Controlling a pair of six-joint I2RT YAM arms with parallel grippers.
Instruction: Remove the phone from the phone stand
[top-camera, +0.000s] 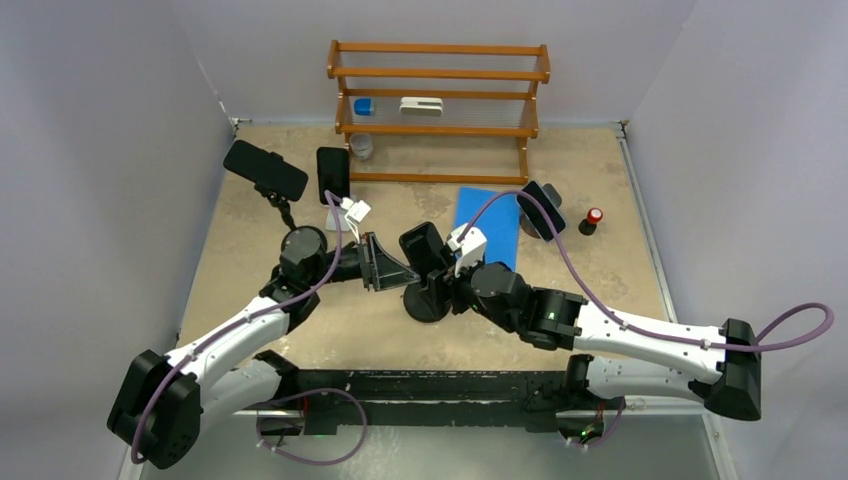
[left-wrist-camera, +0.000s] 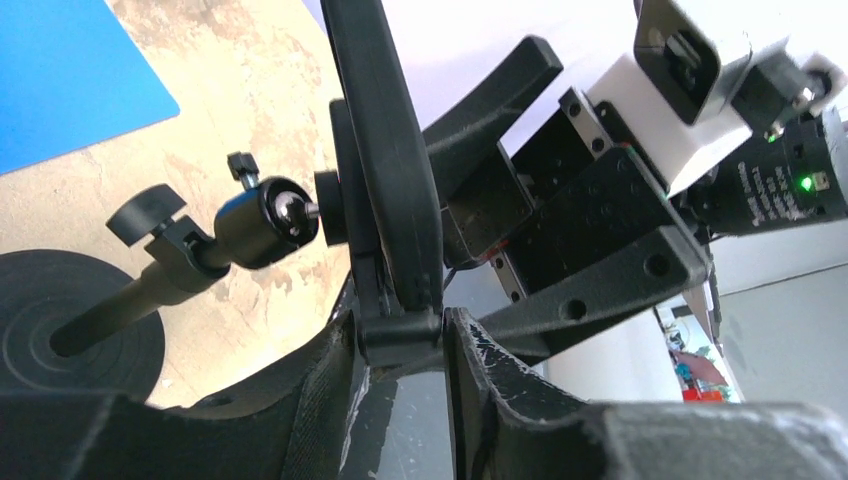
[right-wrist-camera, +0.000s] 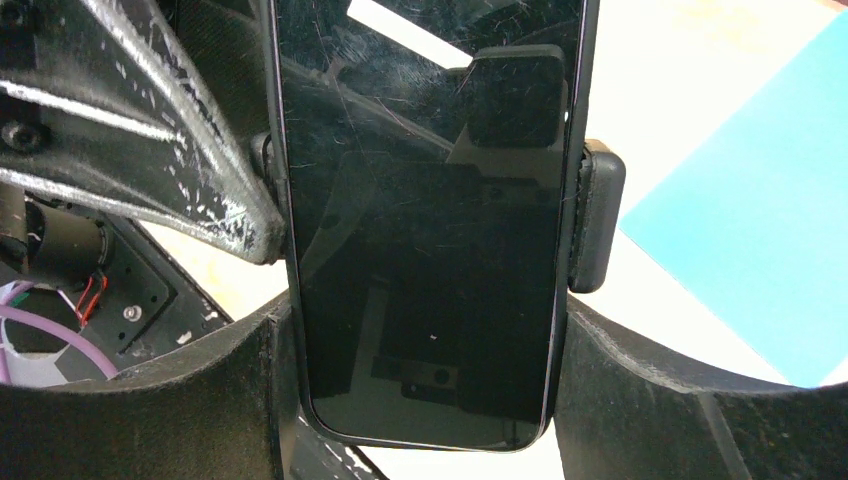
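Note:
A black phone (right-wrist-camera: 425, 250) sits in the clamp holder of a stand whose round base (top-camera: 424, 308) is at the table's centre front. In the left wrist view the phone (left-wrist-camera: 385, 150) is seen edge-on on the stand's ball-joint arm (left-wrist-camera: 130, 305). My left gripper has its fingers around the lower end of the holder; its exact closure is hard to tell. My right gripper straddles the phone's lower part, fingers at both side edges, with the holder's side pads just above them.
A wooden rack (top-camera: 438, 131) stands at the back. Other phones on stands are at left (top-camera: 265, 170), back (top-camera: 333, 175) and right (top-camera: 542, 212). A blue mat (top-camera: 470, 205) and a red-topped object (top-camera: 594, 216) lie right of centre.

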